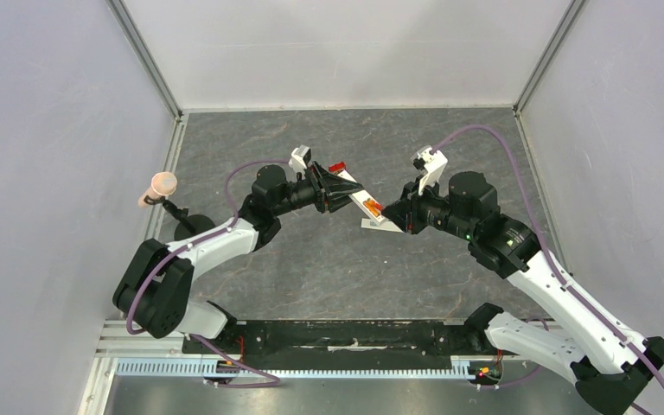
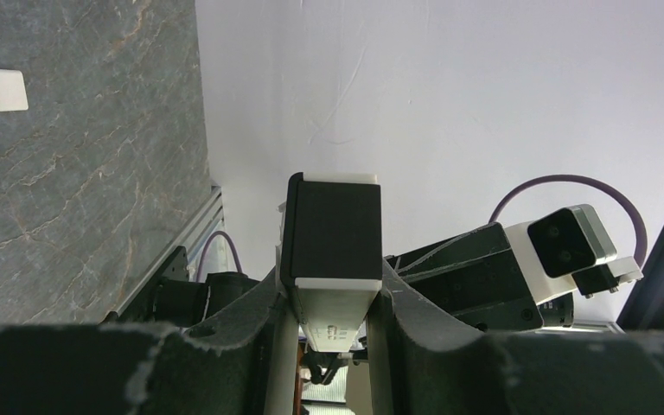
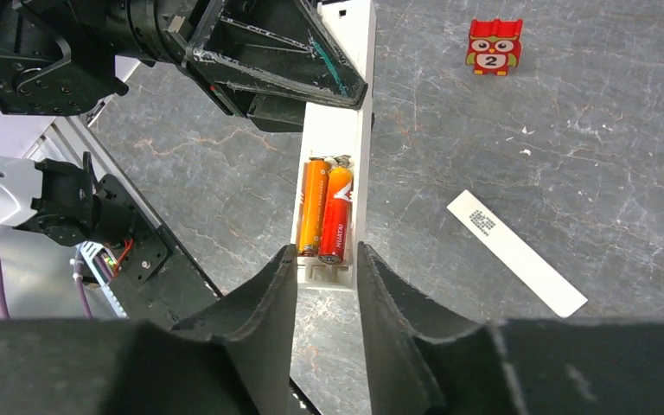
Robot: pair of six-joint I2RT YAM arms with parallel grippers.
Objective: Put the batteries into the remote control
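My left gripper is shut on the white remote control, which it holds tilted above the table. In the right wrist view its battery compartment holds two batteries side by side, an orange one and a red one. My right gripper is part open at the compartment's lower end, its fingertips either side of it; whether they touch cannot be told. A white strip, likely the battery cover, lies on the table below.
A red owl block lies on the table behind the remote. A black stand with a pink top is at the left. Walls enclose the table; its back and front middle are clear.
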